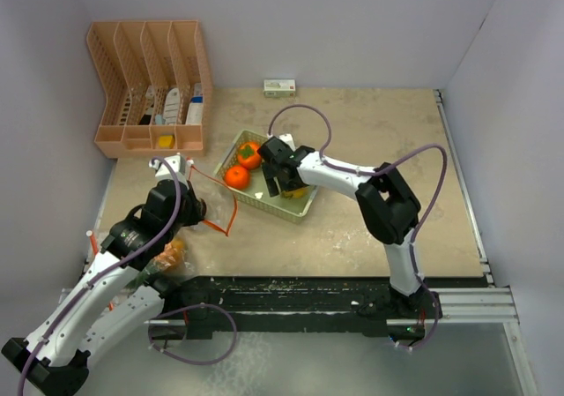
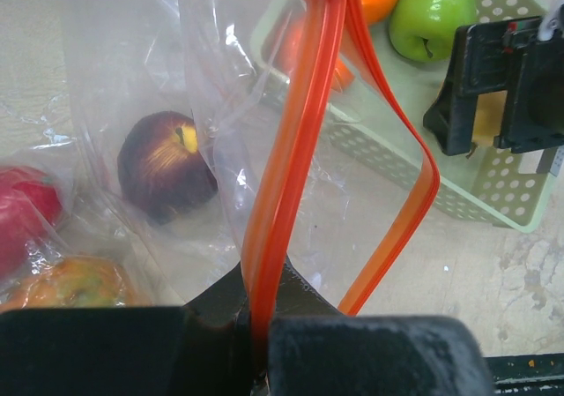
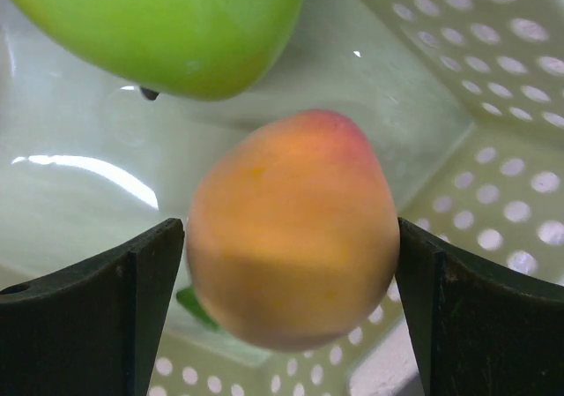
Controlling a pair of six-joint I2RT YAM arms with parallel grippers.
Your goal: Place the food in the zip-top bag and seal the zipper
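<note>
The clear zip bag with its orange zipper strip (image 2: 298, 140) hangs open at my left gripper, which is shut on the bag's edge. Inside the bag lies a dark round fruit (image 2: 167, 167), seen through the plastic. In the right wrist view, a peach (image 3: 295, 228) sits between the spread fingers of my right gripper, which is open. Whether the fingers touch it cannot be told. A green fruit (image 3: 176, 26) rests beside it in the pale green basket (image 1: 264, 205). Two orange fruits, one of them a persimmon (image 1: 248, 155), lie at the basket's left.
A red fruit (image 2: 25, 215) and a mottled fruit (image 2: 75, 283) lie under clear plastic left of the zip bag. A peach-coloured compartment rack (image 1: 150, 87) stands at the back left, a small box (image 1: 279, 87) behind the basket. Table to the right is clear.
</note>
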